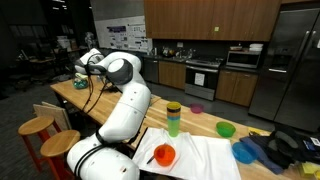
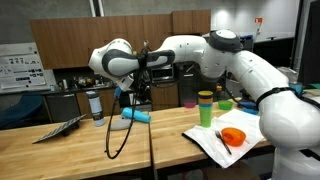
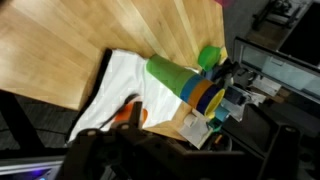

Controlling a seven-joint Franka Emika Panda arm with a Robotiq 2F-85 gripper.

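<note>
My gripper is open in the wrist view, its dark fingers apart and nothing held between them. Beyond them stands a green cup topped by yellow and orange bands. The same stack of cups is upright on the white cloth in exterior view 1, far from the gripper. An orange bowl with a utensil sits on that cloth. In exterior view 2, a blue cylinder lies on the wooden table below the arm's far end, near a pale can. Fingertips are too small to make out in the exterior views.
A green bowl, a blue bowl and a pink bowl are on the counter. Dark items pile up at the right. Stools stand by the table's left side. In exterior view 2, a dark flat object lies on the left of the table.
</note>
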